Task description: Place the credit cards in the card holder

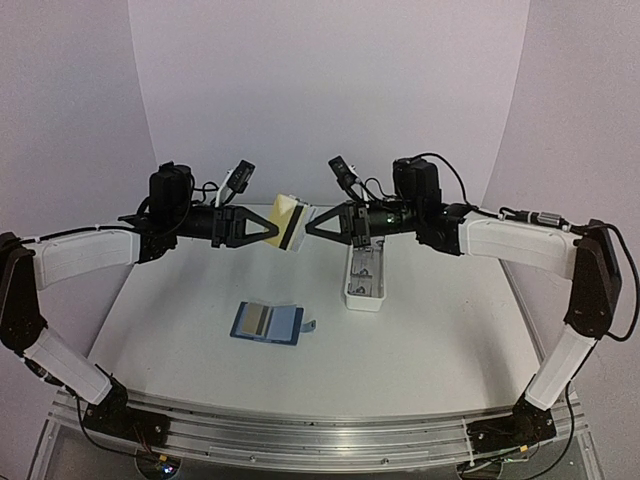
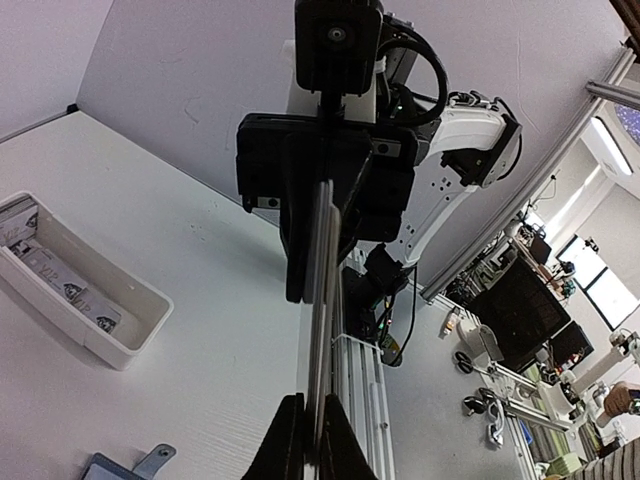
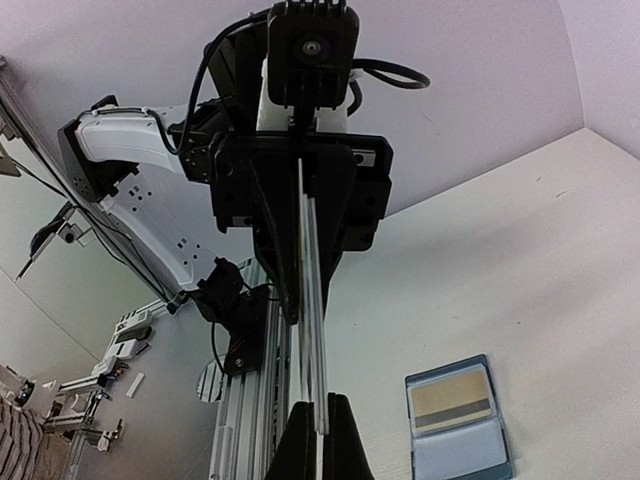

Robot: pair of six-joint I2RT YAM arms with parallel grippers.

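A yellow card [image 1: 284, 217] with a dark stripe is held up in the air, its left edge in my left gripper [image 1: 275, 232], which is shut on it. Behind it, a whitish card [image 1: 307, 220] sticks out to the right, where my right gripper [image 1: 308, 228] is shut on its edge. Both wrist views show the cards edge-on as thin strips [image 2: 322, 300] [image 3: 314, 300], overlapping and slightly apart. Below on the table lies the blue card holder [image 1: 246, 334], open, with a tan striped card [image 3: 452, 400] in one side and a small clasp tab [image 1: 309, 326].
A long white box [image 1: 365, 303] with printed cards [image 1: 365, 268] inside stands right of the holder, partly under the right gripper. The table [image 1: 430, 340] is otherwise clear around the holder and at the right front.
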